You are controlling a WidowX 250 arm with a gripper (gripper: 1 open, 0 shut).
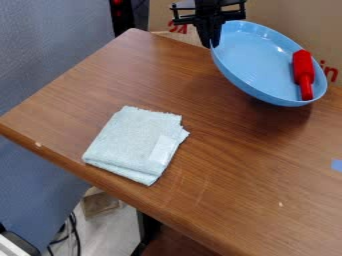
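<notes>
A light blue oval plate (254, 61) is at the back right, tilted, with a red bottle-shaped object (303, 73) lying on its right part. The black gripper (214, 38) is at the plate's upper left rim, cut off by the top edge of the view; whether its fingers are closed on the rim is hard to tell. A folded pale cloth (134, 144) lies on the wooden table at the left centre.
The wooden table (241, 190) is clear at the front right, apart from a small blue patch at the right edge. A cardboard backdrop stands behind the plate. Cables hang beyond the table's left edge.
</notes>
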